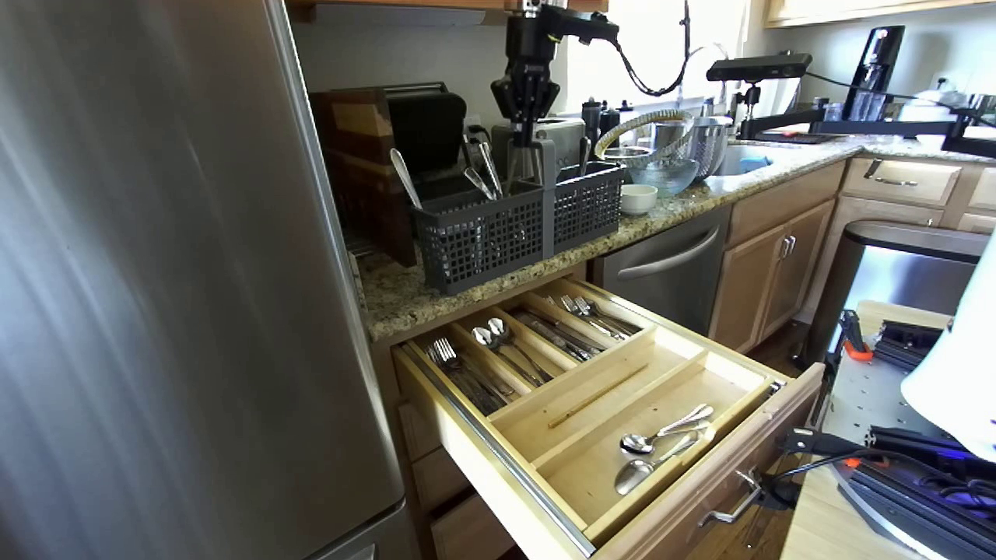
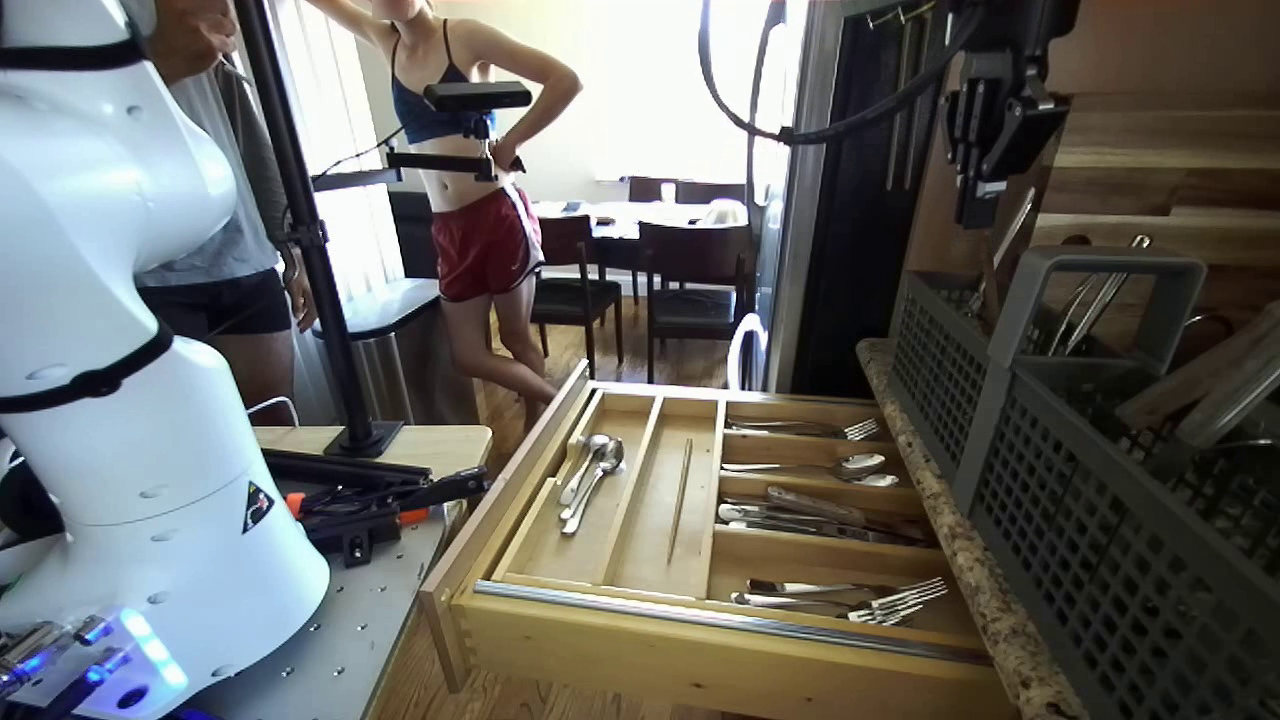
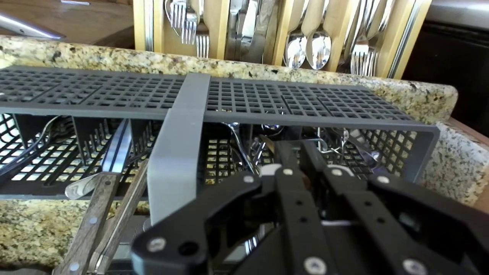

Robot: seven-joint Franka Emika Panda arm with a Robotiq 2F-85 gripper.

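The grey cutlery basket (image 1: 485,238) stands on the granite counter with several utensils in it. Above its compartments my gripper (image 1: 523,141) points straight down. In the wrist view its dark fingertips (image 3: 286,153) are close together, with a narrow brownish piece between them, seemingly a utensil's handle; most of it is hidden. Below the counter, the wooden drawer (image 2: 672,612) is pulled out. Forks (image 1: 446,351), spoons (image 1: 497,328) and knives (image 2: 792,510) lie in its rear compartments, and loose spoons (image 1: 637,474) lie in a front one.
The basket's upright handle (image 3: 176,160) rises beside my gripper. Wooden-handled knives (image 3: 98,220) lean out of the basket. A white bowl (image 1: 639,199) and a toaster (image 1: 560,135) stand nearby. The drawer's long middle compartment holds only a thin wooden strip (image 1: 597,395).
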